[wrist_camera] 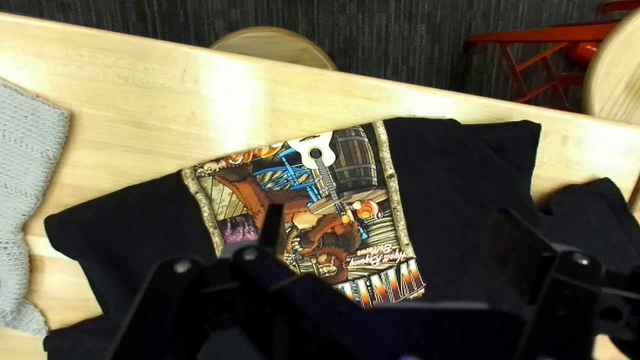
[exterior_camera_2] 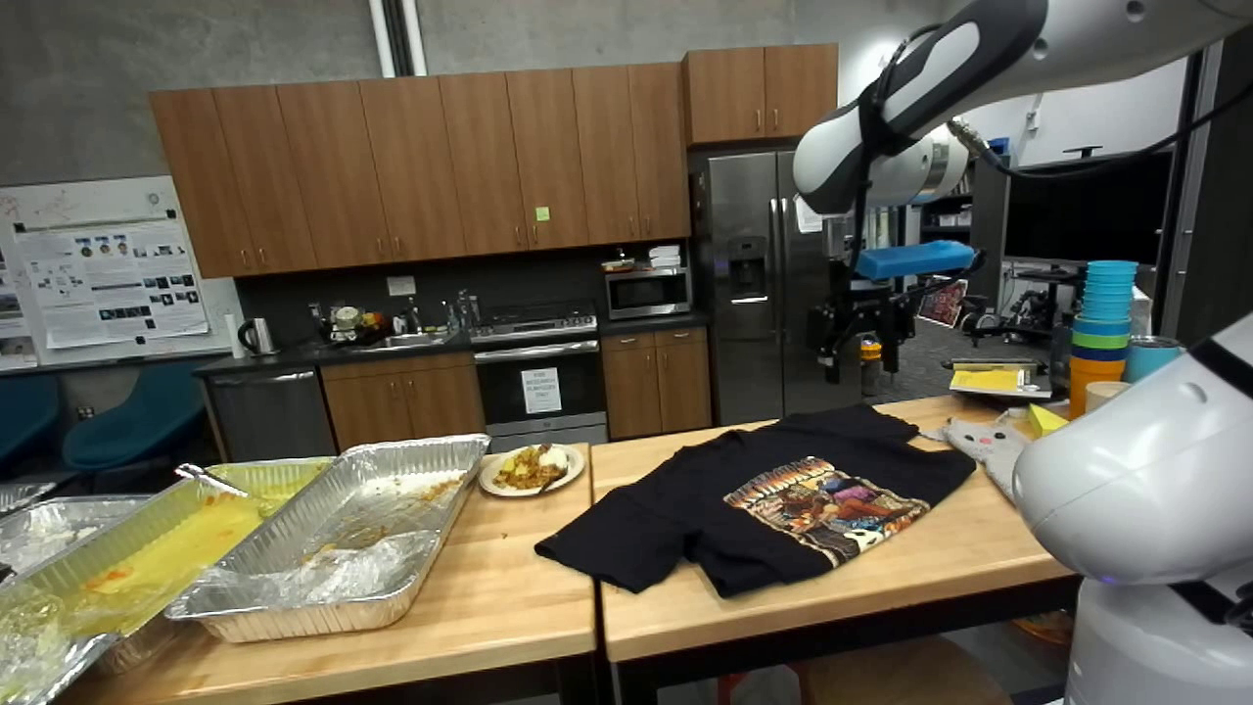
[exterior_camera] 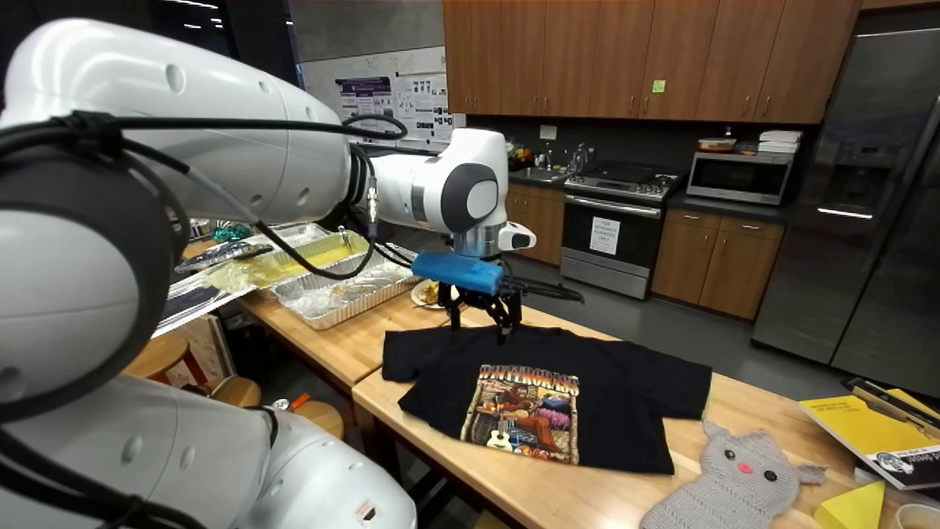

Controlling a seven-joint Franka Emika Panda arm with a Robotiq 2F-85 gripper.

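A black T-shirt [exterior_camera: 621,401] with a colourful picture print [exterior_camera: 524,413] lies spread on the wooden table, its hem toward the near edge. One sleeve [exterior_camera_2: 617,542] reaches close to the seam between two tabletops. Above the shirt hangs my gripper [exterior_camera: 479,333], pointing down and open, its fingers apart with nothing between them. In the wrist view the fingers [wrist_camera: 273,231] are spread wide over the shirt, and the gripper's dark body hides part of the collar side. A clear gap between gripper and cloth shows in exterior view 2.
A grey knitted toy [exterior_camera: 740,480] lies close by the shirt, with a yellow book [exterior_camera: 859,427] beyond it. Foil trays [exterior_camera_2: 405,564] and a plate of food [exterior_camera_2: 487,478] occupy the other tabletop. Stacked cups [exterior_camera_2: 1098,341] stand near the arm's base.
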